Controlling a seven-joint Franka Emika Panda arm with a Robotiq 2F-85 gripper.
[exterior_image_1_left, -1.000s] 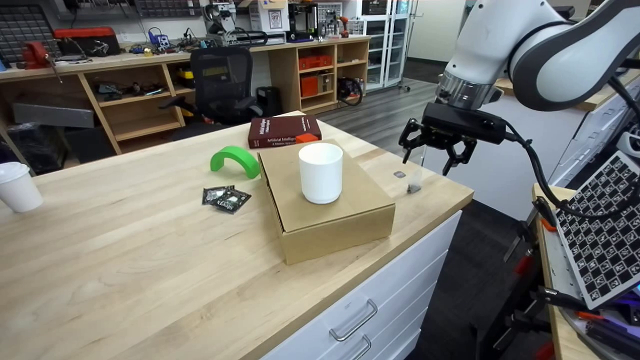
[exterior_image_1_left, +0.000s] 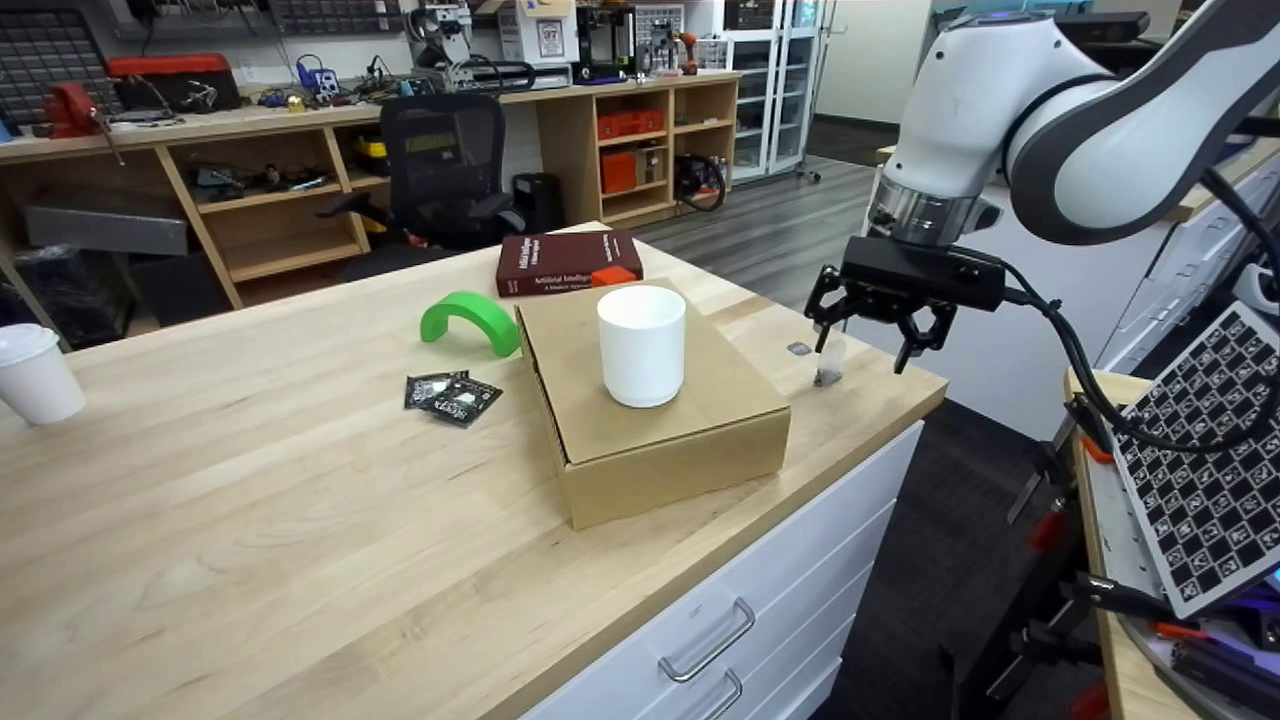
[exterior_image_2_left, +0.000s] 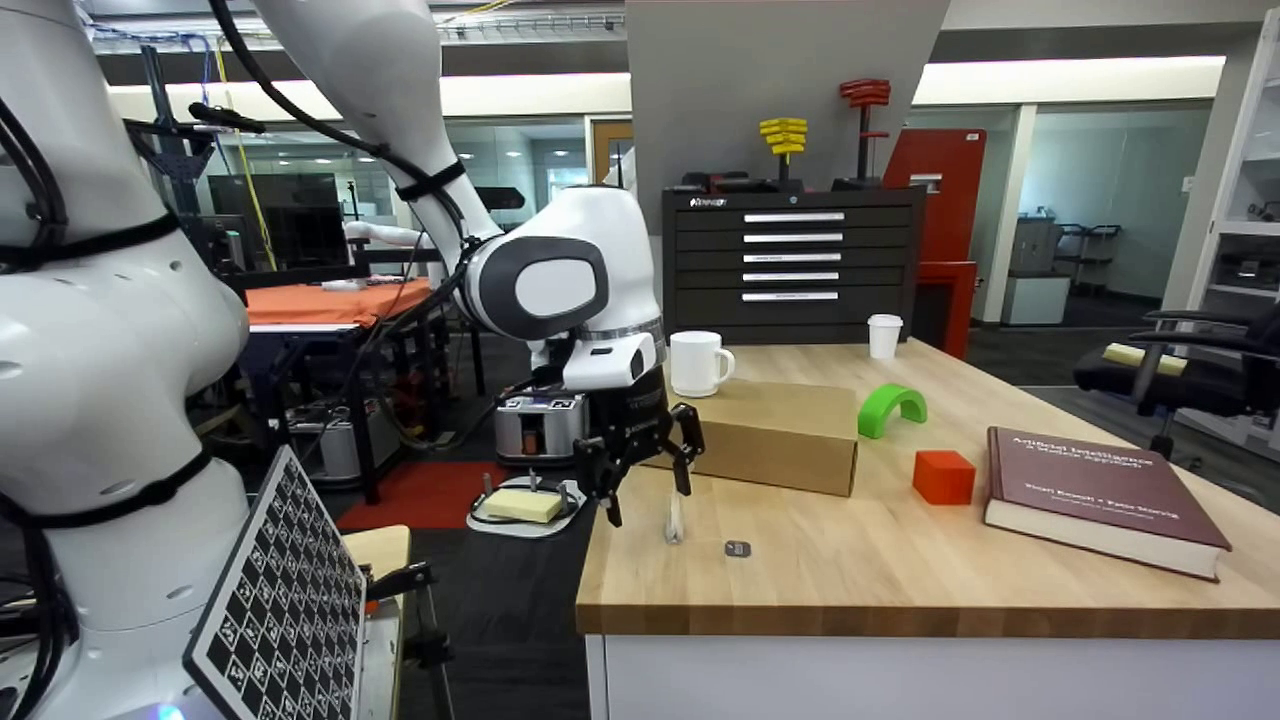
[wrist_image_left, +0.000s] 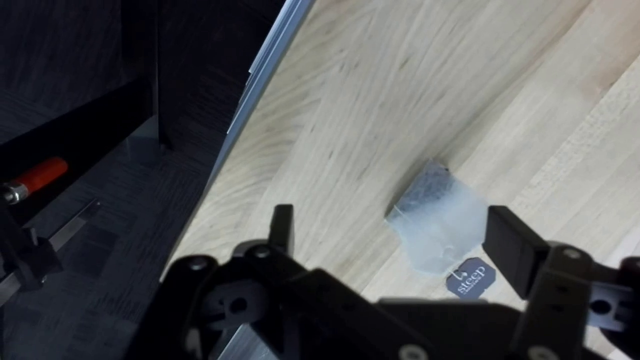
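Note:
A pale tea bag (wrist_image_left: 447, 219) with dark leaves at one end rests on the wooden tabletop. Its dark "steep" tag (wrist_image_left: 471, 278) lies beside it. In the wrist view the bag shows between the two fingers, closer to the right one. My gripper (exterior_image_1_left: 866, 350) is open above the table's corner with nothing held. From the second exterior view, the gripper (exterior_image_2_left: 649, 504) hangs just left of the upright-looking tea bag (exterior_image_2_left: 674, 521). A white mug (exterior_image_1_left: 642, 346) stands on a closed cardboard box (exterior_image_1_left: 672, 474).
Near the box lie a green arch (exterior_image_1_left: 470, 319), black tea packets (exterior_image_1_left: 452, 397), a red block (exterior_image_2_left: 943, 476) and a thick book (exterior_image_2_left: 1098, 498). A paper cup (exterior_image_1_left: 38, 374) stands far off. The table edge (wrist_image_left: 240, 141) runs close to the gripper.
The gripper has come down a little and shifted slightly toward the right in the first exterior view. It was open before too. The objects on the table have stayed put.

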